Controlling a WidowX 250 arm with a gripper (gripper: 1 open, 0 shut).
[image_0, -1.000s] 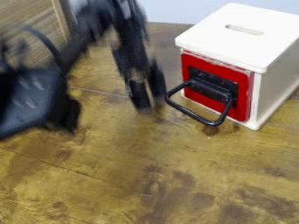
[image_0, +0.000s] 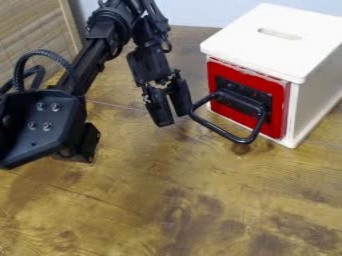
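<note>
A white box (image_0: 281, 45) with a slot in its top stands on the wooden floor at right. Its red front panel (image_0: 274, 122) carries a black plate with a black bar handle (image_0: 225, 132) sticking out toward the left. My black gripper (image_0: 170, 102) hangs pointing down just left of that handle, close to it. I cannot tell whether its fingers are open or shut; nothing clearly shows between them.
A woven wooden panel (image_0: 30, 30) stands behind the arm at the left, and a pale wall (image_0: 201, 12) at the back. The wooden floor (image_0: 174, 210) in front is clear.
The arm was blurred in motion a second ago; now it shows sharply, with the gripper beside the handle. The box looks unmoved.
</note>
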